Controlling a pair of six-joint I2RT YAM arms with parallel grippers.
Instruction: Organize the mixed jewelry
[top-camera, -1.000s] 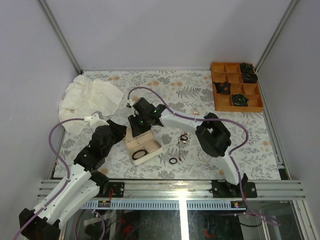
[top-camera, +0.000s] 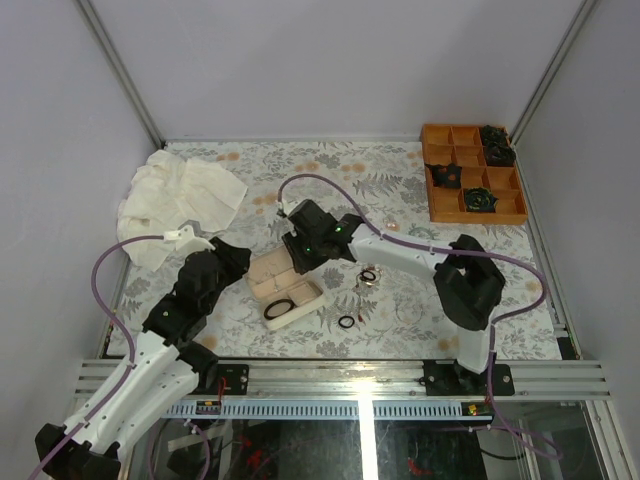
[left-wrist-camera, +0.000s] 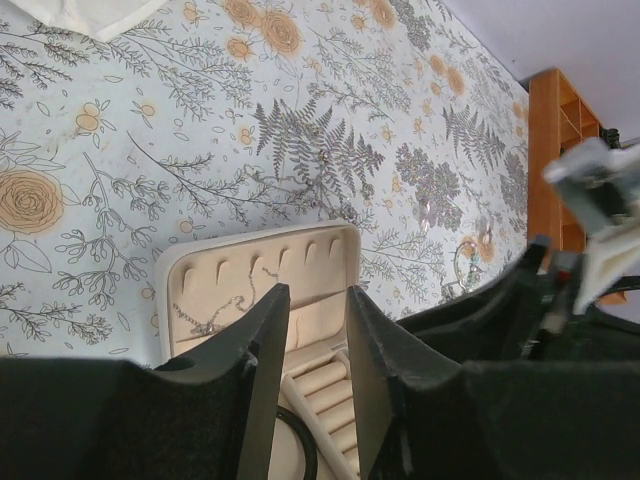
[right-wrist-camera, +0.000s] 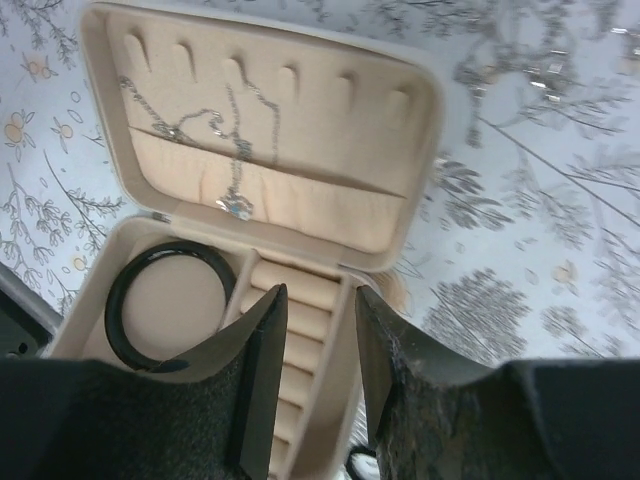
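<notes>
A cream jewelry box (top-camera: 285, 313) lies open mid-table; its lid (right-wrist-camera: 265, 100) holds silver chains (right-wrist-camera: 236, 140) and a pendant (right-wrist-camera: 236, 206). A black bangle (right-wrist-camera: 116, 303) sits in the round compartment beside ridged slots. My left gripper (top-camera: 238, 258) hovers just left of the box, its fingertips slightly apart in its wrist view, nothing visible between them. My right gripper (top-camera: 296, 258) is over the box, open and empty. Dark rings (top-camera: 346, 321) and a small jewelry cluster (top-camera: 369, 276) lie to the box's right.
A wooden compartment tray (top-camera: 475, 215) with dark pouches stands at the back right. A white cloth (top-camera: 175, 195) lies at the back left. The back middle of the table is clear.
My right gripper and arm have moved to the right, away from the lid's left part. The left arm looks nearly still, and the box has not visibly moved.
</notes>
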